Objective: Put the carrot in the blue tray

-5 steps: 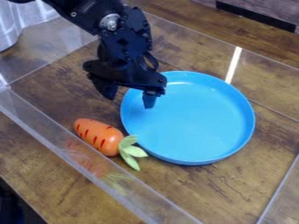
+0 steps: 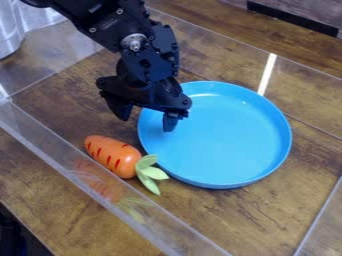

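The orange toy carrot (image 2: 112, 154) lies on the wooden table outside the blue tray (image 2: 238, 133), just off its lower left side. Its pale green leaves (image 2: 151, 174) point toward the lower right and come close to the rim; whether they touch it, I cannot tell. Above the carrot in the picture, my black gripper (image 2: 146, 115) hangs over the tray's left edge. Its two fingers stand apart with nothing visible between them.
A clear plastic wall (image 2: 80, 172) runs diagonally along the carrot's lower left side, with little room between them. A shiny metal object (image 2: 11, 30) stands at the upper left. Bare table (image 2: 267, 215) lies below the tray.
My arm and gripper have shifted slightly down in the picture. The carrot and the tray have not moved.
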